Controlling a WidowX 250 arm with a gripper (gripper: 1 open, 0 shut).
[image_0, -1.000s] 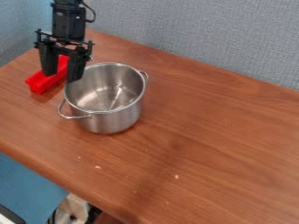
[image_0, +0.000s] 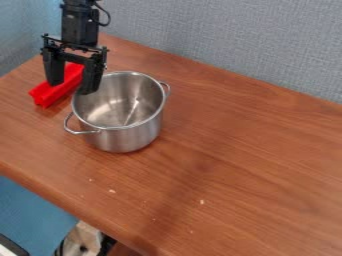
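Observation:
My black gripper (image_0: 72, 70) is at the upper left, its two fingers spread apart above a red elongated object (image_0: 51, 90) lying on the wooden table behind and left of a steel pot. The right finger hangs by the left rim of the pot (image_0: 134, 135); whether it touches cannot be told. I see nothing held between the fingers. The pot stands upright with two wire handles and looks empty.
The wooden table (image_0: 254, 170) is clear across its right and front. A grey textured wall runs along the back, and the table's left edge drops to a blue surface.
The gripper has shifted very slightly right and the pot very slightly left; the red object looks unchanged.

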